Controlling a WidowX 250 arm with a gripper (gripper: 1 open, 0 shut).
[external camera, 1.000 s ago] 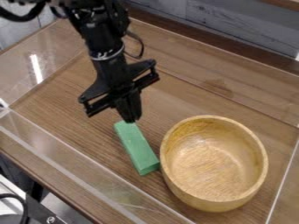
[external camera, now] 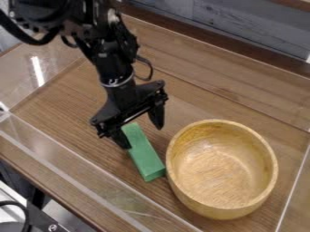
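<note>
The black robot arm reaches down from the upper left to its gripper (external camera: 129, 121), which is open over the upper end of a green block (external camera: 145, 156). The block lies lengthwise on the wooden table. Whether the fingers touch it cannot be told. A cream-coloured bowl (external camera: 220, 167) sits just right of the block.
The wooden table (external camera: 200, 82) is clear behind the bowl and to the left of the block. A grey wall or edge runs along the back. A dark cable lies at the lower left corner.
The gripper has come down and toward the camera, over the upper end of the green block. The block and bowl have not visibly moved.
</note>
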